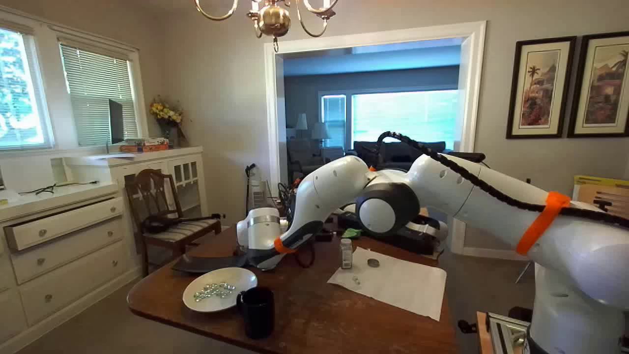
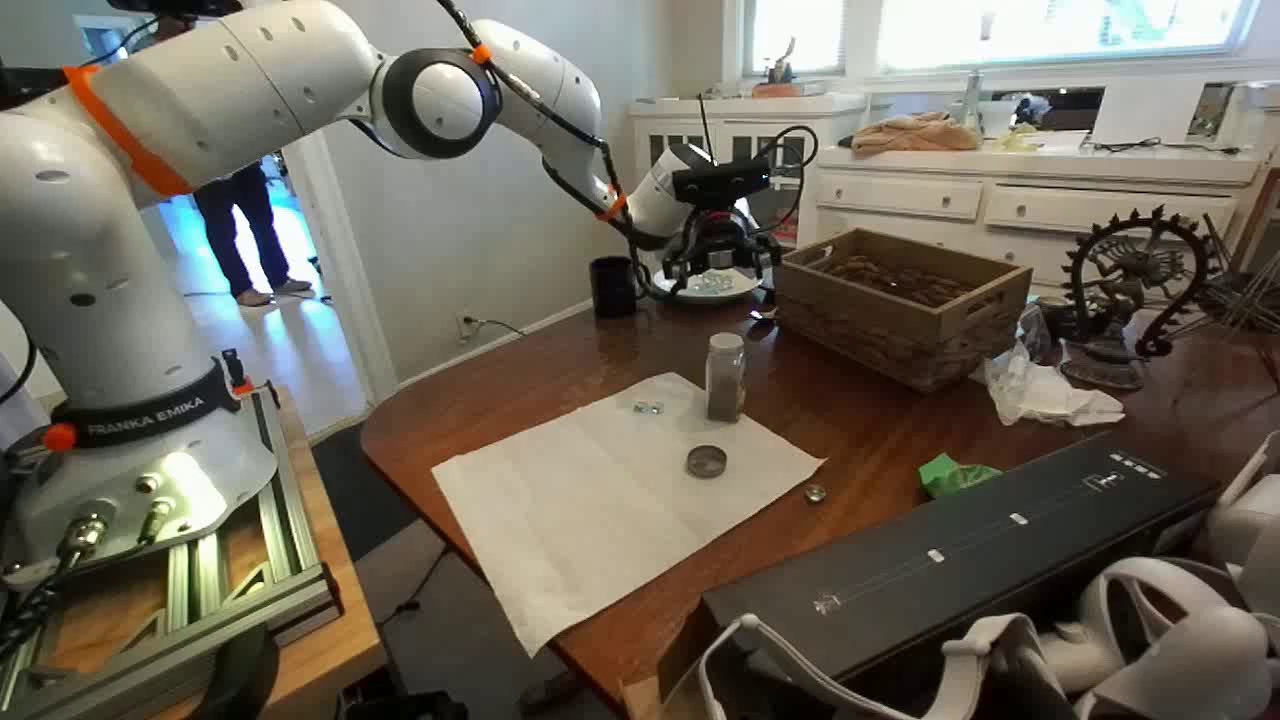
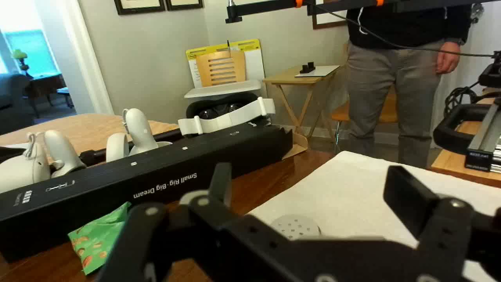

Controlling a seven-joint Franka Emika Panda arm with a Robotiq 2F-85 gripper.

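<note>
In the wrist view my gripper is open, its two dark fingers wide apart with nothing held between them. Beyond and below them, a round perforated disc [image 3: 294, 226] shows against the white paper. In exterior view 2 the gripper [image 2: 722, 274] hangs at the far side of the table, in front of the white plate [image 2: 671, 292]. A clear jar [image 2: 725, 382] stands upright on the paper [image 2: 576, 504], apart from the gripper. Near the jar lie a round metal lid [image 2: 707, 461] and a few small glass beads [image 2: 648, 408]. More beads [image 1: 214, 290] rest in the plate.
A black mug [image 1: 257, 312] stands beside the plate. The wooden crate [image 2: 894, 330] is close to the gripper. A long black box [image 2: 948, 576], white headset gear [image 2: 1140, 636] and a green packet [image 2: 956, 475] occupy another side. Bare tabletop lies between plate and paper.
</note>
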